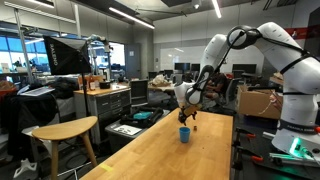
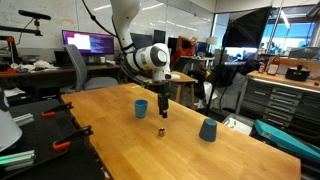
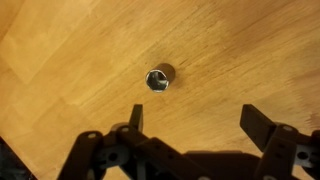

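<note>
My gripper is open and empty, its two dark fingers wide apart along the bottom of the wrist view. Ahead of them on the wood lies a small hollow metallic cylinder [image 3: 160,77], clear of both fingers. Exterior view 2 shows this small piece [image 2: 162,132] on the table, with the arm hanging above and behind it. A blue cup [image 2: 141,108] stands to its left and a darker grey-blue cup [image 2: 208,130] to its right. In exterior view 1 the blue cup [image 1: 184,135] is in plain sight.
The wooden table [image 1: 150,160] has wide bare stretches around these items. A round wooden stool [image 1: 65,130] stands off to the left, and a grey drawer cabinet [image 2: 275,100] is beyond the table.
</note>
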